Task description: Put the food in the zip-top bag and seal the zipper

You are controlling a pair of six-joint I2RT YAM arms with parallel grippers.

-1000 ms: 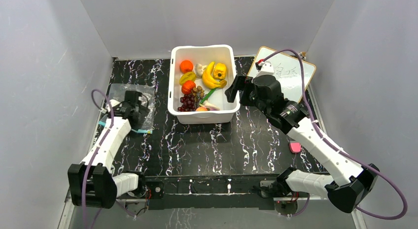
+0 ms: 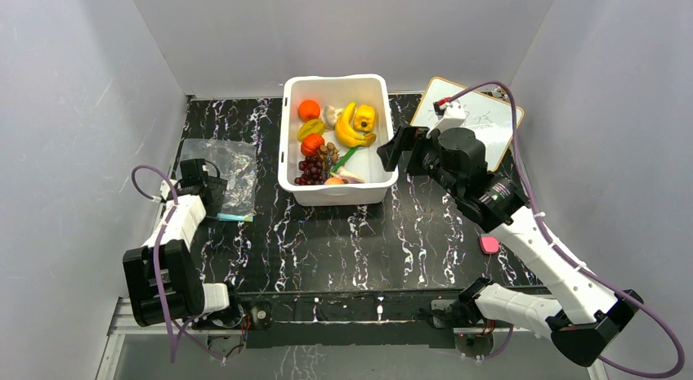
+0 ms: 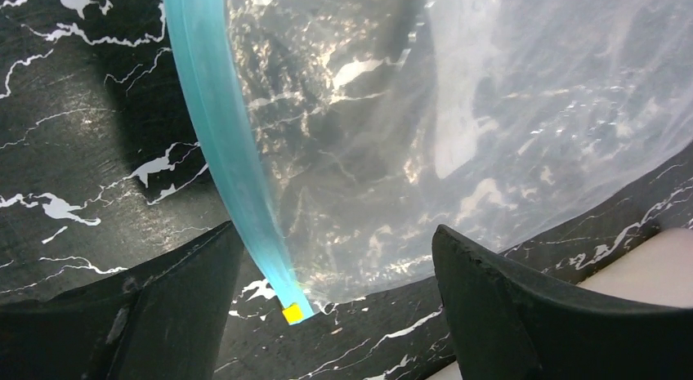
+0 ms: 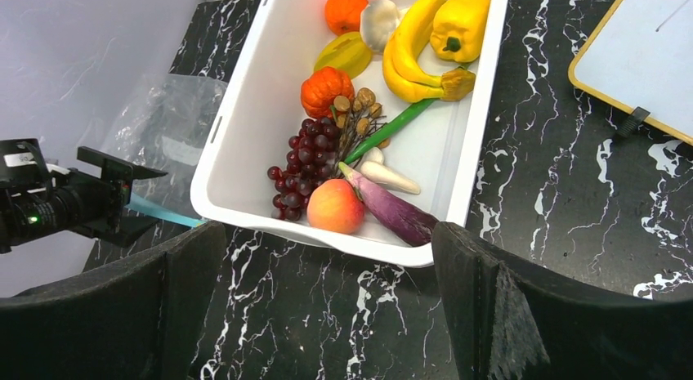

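The clear zip top bag (image 2: 239, 180) lies flat at the left of the table, its blue zipper strip (image 3: 214, 122) along the near edge with a yellow slider (image 3: 292, 314) at one end. Over that bag hovers my left gripper, its fingers apart and nothing held; the strip's slider end shows between them. The play food sits in a white bin (image 4: 458, 188): grapes (image 4: 304, 169), a peach (image 4: 336, 206), an eggplant (image 4: 395, 210), bananas (image 4: 402, 57), a yellow pepper (image 4: 460, 26) and more. My right gripper stands open and empty near the bin's right side.
A whiteboard (image 2: 483, 127) lies at the back right, partly behind the right arm. A small pink object (image 2: 489, 244) is on the table at the right. The table's front middle (image 2: 351, 249) is clear. Walls close in at both sides.
My left gripper has moved left across the bag toward the left wall. The right arm shifted slightly to the right. The bag and food look unmoved.
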